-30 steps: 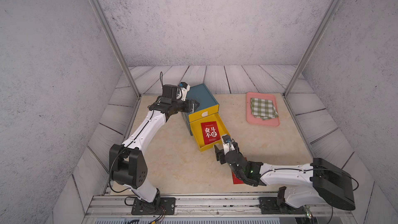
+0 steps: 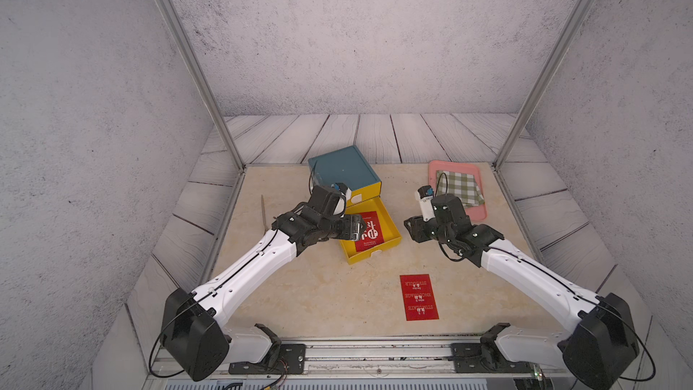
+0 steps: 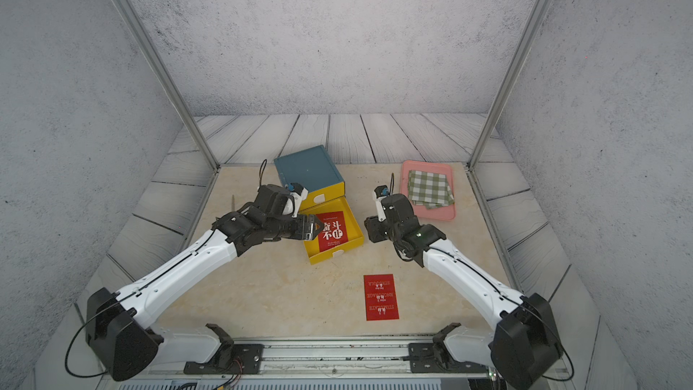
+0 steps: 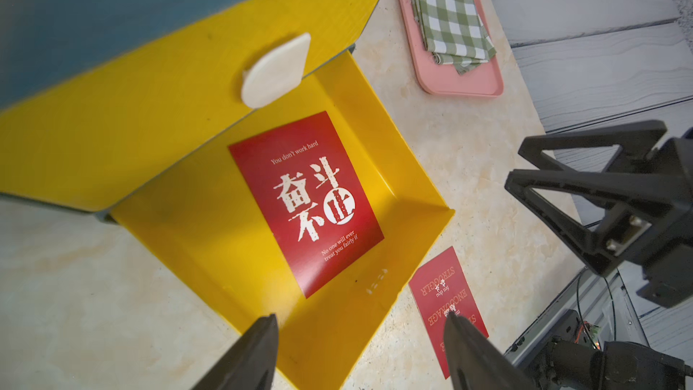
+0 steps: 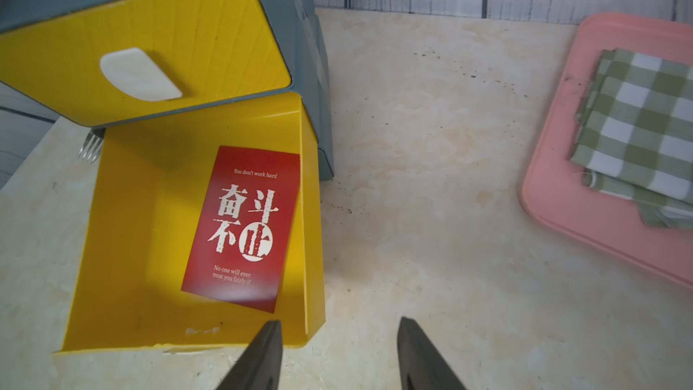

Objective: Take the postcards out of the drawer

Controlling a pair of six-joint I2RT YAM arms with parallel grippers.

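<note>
A red postcard with white characters [image 4: 306, 202] lies flat inside the pulled-out yellow drawer [image 5: 133, 245] of the blue and yellow cabinet [image 2: 343, 166]. A second red postcard [image 2: 418, 297] rests on the table in front of the drawer. My left gripper hangs over the drawer's left side, its fingers [image 4: 252, 354] apart and empty; from above it covers part of the card's left edge. To the right of the drawer, clear of it, my right gripper is also open with nothing between its fingers.
A pink tray [image 2: 434, 191] with a green checked cloth [image 2: 462, 186] stands at the back right. A fork [image 5: 91, 144] shows beside the cabinet. Free table lies between drawer and tray and at the front left.
My left gripper has come forward and right from beside the cabinet to above the drawer. My right arm has swung back from near the front postcard, uncovering it. Both cards lie unmoved.
</note>
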